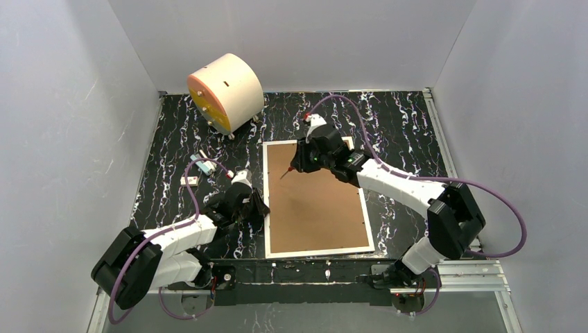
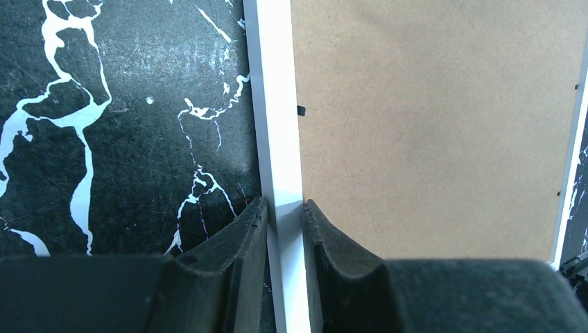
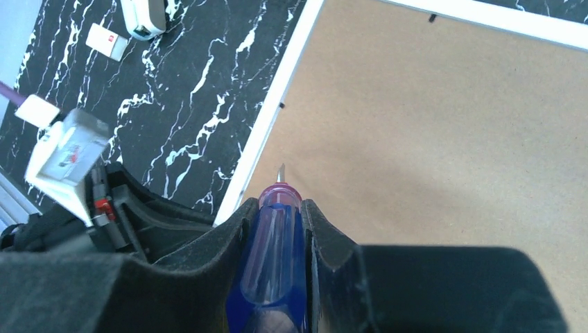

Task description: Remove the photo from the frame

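Observation:
A white picture frame (image 1: 267, 239) lies face down, its brown backing board (image 1: 317, 222) uppermost and seated inside the rim. Small dark tabs (image 2: 301, 110) stick out along the inner edge of the rim. My left gripper is shut on the frame's left rail, one finger on each side. In my right gripper a screwdriver is held, its handle (image 3: 270, 243) purple and blue. The screwdriver's metal tip (image 3: 281, 173) points over the board, right of the left rail; whether it touches the board I cannot tell. The photo itself is hidden.
A cream drum-shaped object (image 1: 236, 87) with a yellow and orange face stands at the back left. Small white boxes (image 1: 189, 181) and a pale device (image 1: 205, 164) lie left of the frame. Dark marbled table (image 1: 399, 146) is clear to the right.

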